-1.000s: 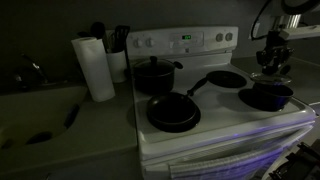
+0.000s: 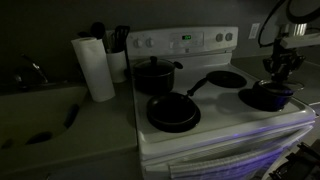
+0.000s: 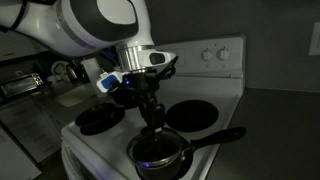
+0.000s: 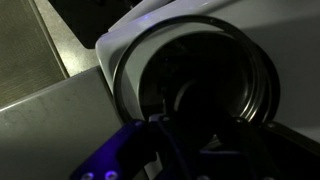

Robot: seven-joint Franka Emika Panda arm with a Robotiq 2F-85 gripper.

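A dark pot [image 2: 262, 101] stands at the stove's front right; its long handle [image 3: 218, 136] shows in exterior view 2. My gripper [image 2: 281, 76] is over this pot, shut on a glass lid [image 2: 286, 86] by what seems to be its knob, which the fingers hide. The lid is at the height of the pot's rim. In the wrist view, the thin lid rim [image 4: 118, 82] overhangs the pot on one side, while the pot's wall [image 4: 270, 90] shows on the other. Whether the lid rests on the rim, I cannot tell.
A frying pan [image 2: 173, 113] sits on the front left burner and a lidded pot [image 2: 154, 75] behind it. A paper towel roll [image 2: 94, 69] and a sink [image 2: 38, 112] are farther left.
My gripper has come down with the lid, from above the pot to its rim. The pot and the other cookware have stayed in place.
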